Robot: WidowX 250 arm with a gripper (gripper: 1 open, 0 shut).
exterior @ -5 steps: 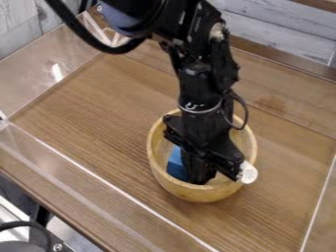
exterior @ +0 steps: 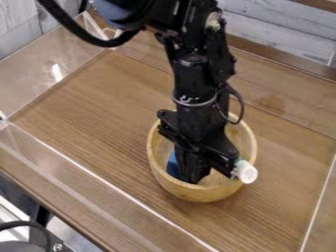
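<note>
My black gripper [exterior: 197, 148] reaches down from the top into a yellow bowl [exterior: 197, 192] on the wooden table. A blue object [exterior: 174, 163] lies inside the bowl, partly hidden behind the gripper. The fingers are low over the bowl; whether anything is between them is hidden. A white cylindrical piece [exterior: 245, 171] shows at the gripper's lower right, by the bowl's rim.
The wooden table [exterior: 79, 118] is clear to the left and to the right of the bowl. A white wall [exterior: 27, 25] stands at the back left, and dark cables lie at the lower left edge.
The gripper and arm have shifted slightly within the bowl, with the upper arm moving a little. The bowl stays about in place.
</note>
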